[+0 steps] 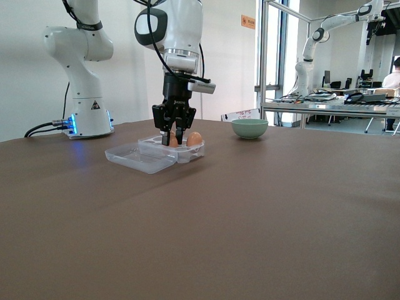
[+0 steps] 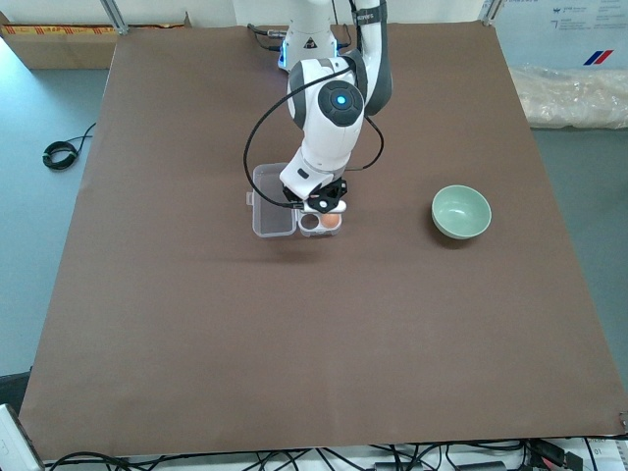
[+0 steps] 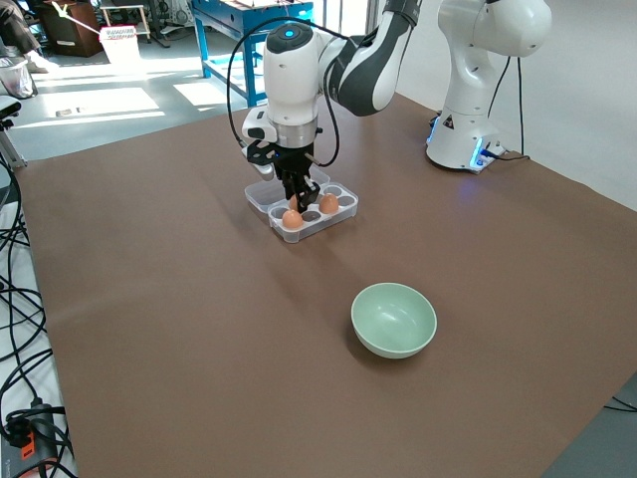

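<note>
A clear plastic egg carton (image 3: 311,226) with its lid (image 1: 134,158) open sits on the brown table, holding brown eggs (image 3: 329,203). My black gripper (image 1: 172,139) points down into the carton, its fingers low around or beside an egg partly hidden behind them. Whether the fingers are closed on that egg is unclear. Another egg (image 1: 194,139) sits at the carton's end, clear of the fingers.
A pale green empty bowl (image 2: 461,211) stands on the table apart from the carton, to its right in the left view. The wide front of the table (image 2: 314,343) is clear.
</note>
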